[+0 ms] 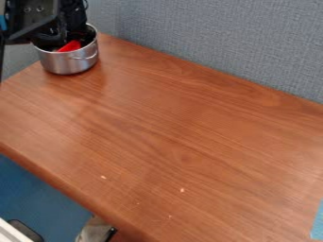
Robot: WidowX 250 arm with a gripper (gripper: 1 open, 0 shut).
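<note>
A steel pot (66, 61) stands at the back left corner of the wooden table, with a red object (70, 46) inside it. My black gripper (57, 38) hangs over and partly into the pot at the top left of the view. Its fingers are dark against the pot's shadowed interior, so whether they are open or closed on anything cannot be seen.
The wooden table (190, 132) is otherwise clear. A grey fabric wall (214, 38) runs along its back. Blue floor and some objects show beyond the lower left edge.
</note>
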